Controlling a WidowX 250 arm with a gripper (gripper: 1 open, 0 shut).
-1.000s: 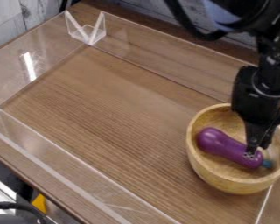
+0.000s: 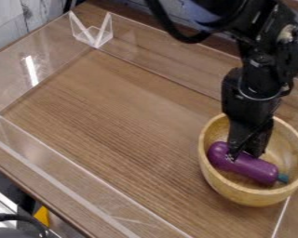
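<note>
A tan bowl [image 2: 245, 194] sits at the right front of the table, holding a purple eggplant-like object [image 2: 249, 169] with a teal end. My black gripper [image 2: 242, 147] reaches down from the top right into the bowl, its tips at the upper-left end of the purple object. The gripper looks shut; whether anything is between the fingertips is hard to see.
The wooden table [image 2: 101, 121] is clear across its middle and left. A clear V-shaped holder [image 2: 92, 30] stands at the back left. Cables lie at the lower left edge.
The gripper has moved leftward within the bowl, toward the upper-left end of the purple object. The bowl and object look nearly unchanged.
</note>
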